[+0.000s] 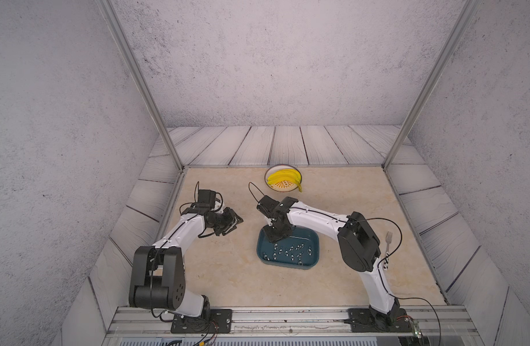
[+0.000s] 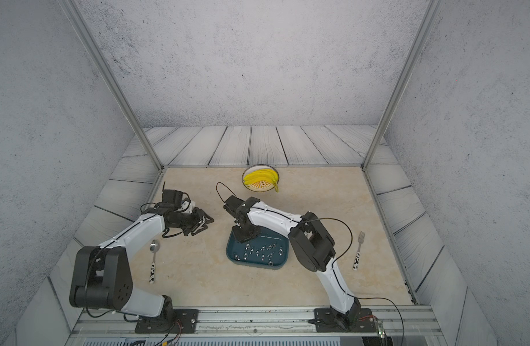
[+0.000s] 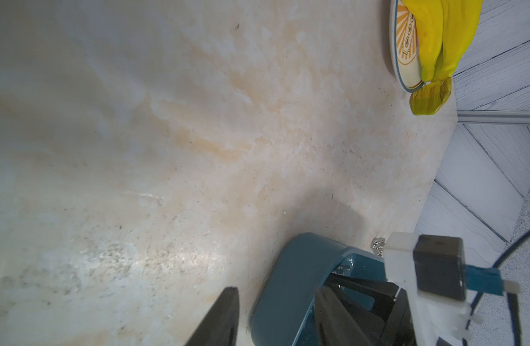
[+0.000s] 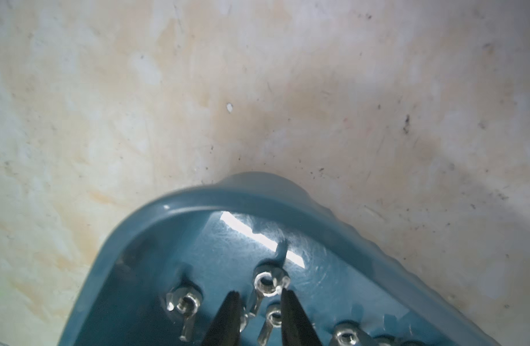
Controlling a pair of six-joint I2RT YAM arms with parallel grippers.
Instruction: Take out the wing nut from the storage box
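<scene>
The blue storage box [image 1: 288, 264] holds several small silver wing nuts [image 4: 185, 304] scattered on its floor. My right gripper is over the box's back left corner in the top views; its two fingertips show apart, just below a wing nut [image 4: 267, 279] in the right wrist view, with other nuts around them. Whether anything is between them is unclear. My left gripper stands open above bare table left of the box, with nothing between its fingers.
A plate with bananas [image 1: 283, 176] sits at the back middle. A fork [image 2: 360, 248] lies at the right, a spoon [image 2: 153, 259] at the left. The table in front of the box is clear.
</scene>
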